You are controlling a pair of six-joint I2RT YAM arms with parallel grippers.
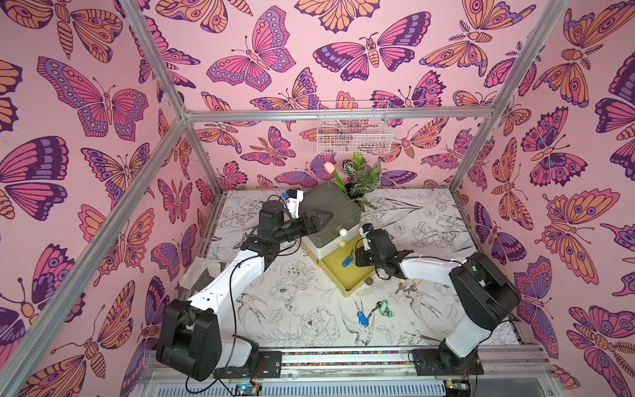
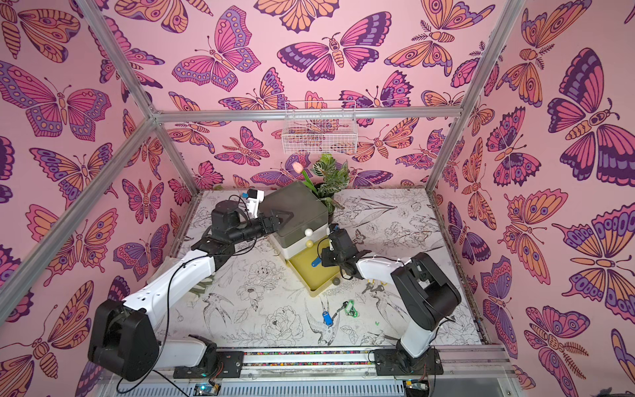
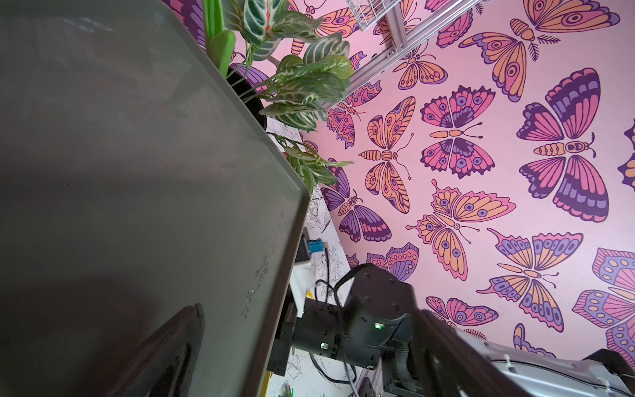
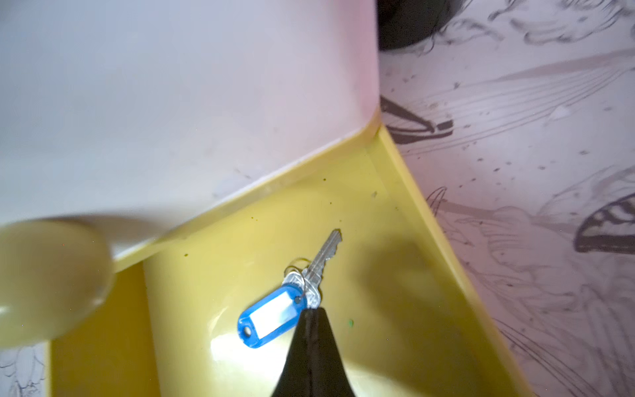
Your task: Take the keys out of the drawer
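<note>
The keys with blue tag (image 4: 271,316) lie flat on the floor of the yellow drawer (image 4: 218,258), which is pulled out of the white box. My right gripper is over the drawer, shut with nothing between its fingers; its tips overlap the tag's end and the key's head in the right wrist view, and the keys lie outside them. In the top left view the blue tag (image 1: 347,260) shows beside the right gripper. My left gripper stands open at the box's dark grey lid (image 3: 152,172), its two fingers wide apart.
A round knob (image 4: 49,284) sticks out from the box front. On the table before the drawer lie another blue-tagged key set (image 1: 362,319) and a green item (image 1: 386,309). Behind the box stands a potted plant (image 1: 363,177).
</note>
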